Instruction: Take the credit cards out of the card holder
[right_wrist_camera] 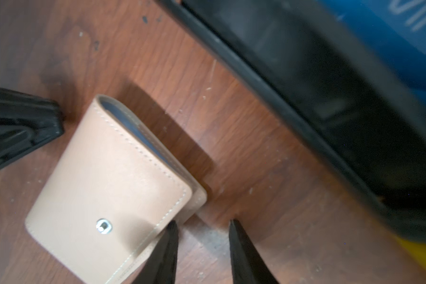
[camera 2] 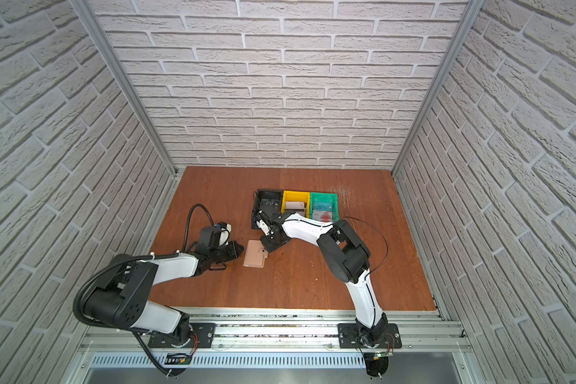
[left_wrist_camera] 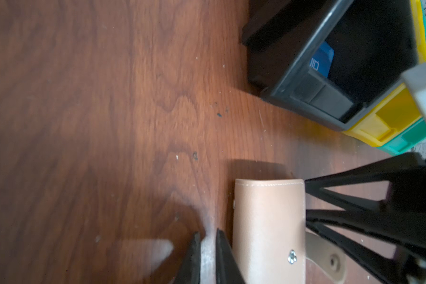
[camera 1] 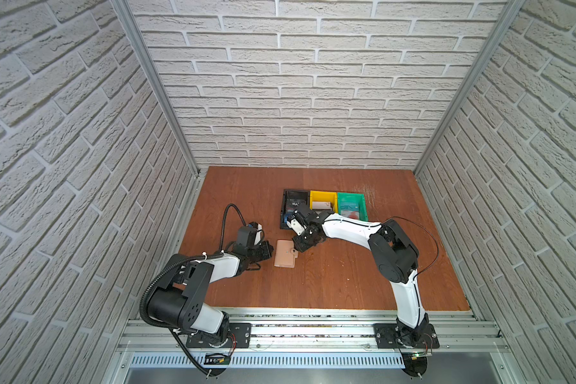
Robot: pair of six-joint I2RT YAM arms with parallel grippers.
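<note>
A pale tan leather card holder [camera 1: 284, 254] [camera 2: 254, 254] lies on the wooden table between my grippers. Its snap stud shows in both wrist views, and its folded edge [right_wrist_camera: 146, 146] gapes slightly; no cards can be made out. My left gripper is just left of the holder, its narrowly parted fingertips low over the wood with nothing visible between them. My right gripper is at the holder's right edge, fingers apart, the left finger touching or very near the leather, the gap over bare wood.
Behind the holder stand a black bin [camera 1: 296, 193], a yellow bin [camera 1: 324, 194] and a green bin [camera 1: 360, 201] holding assorted items. The black bin is close to my right gripper. The table is clear at the back left and front right.
</note>
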